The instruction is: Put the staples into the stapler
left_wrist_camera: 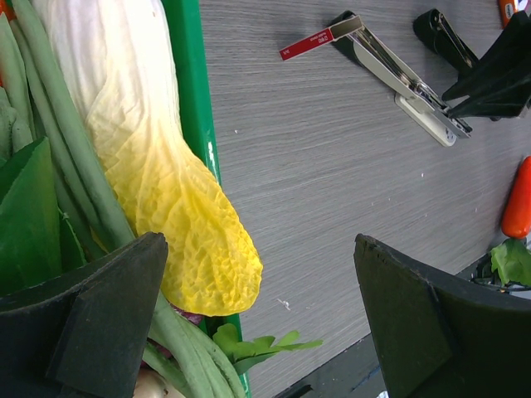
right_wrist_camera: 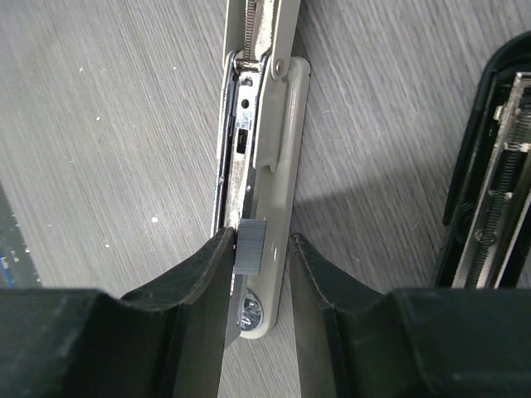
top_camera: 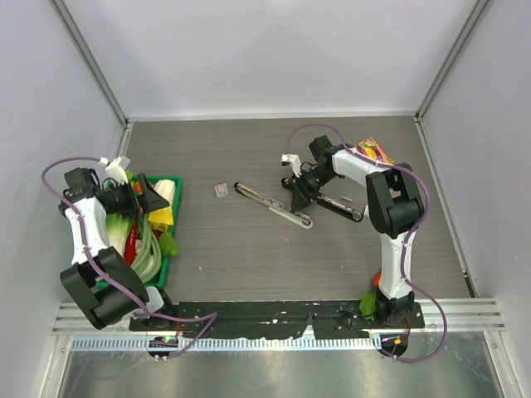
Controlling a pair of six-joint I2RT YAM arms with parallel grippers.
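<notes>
An opened stapler (top_camera: 267,201) with a pale base lies slantwise mid-table, its magazine channel exposed in the right wrist view. A short grey block of staples (right_wrist_camera: 250,246) rests over that channel near the front end, looking slightly tilted. My right gripper is part open around it. The left finger touches or nearly touches the block, while a gap shows before the right finger (right_wrist_camera: 309,286). Over the vegetable basket at the left, my left gripper stands open, with nothing held between its fingers.
A second black stapler (top_camera: 341,208) lies right of my right gripper. Near the first stapler's far end is a small box (top_camera: 221,190). The green basket (top_camera: 176,217) holds vegetables; a snack bag (top_camera: 375,150) lies at the back right. Front middle table is clear.
</notes>
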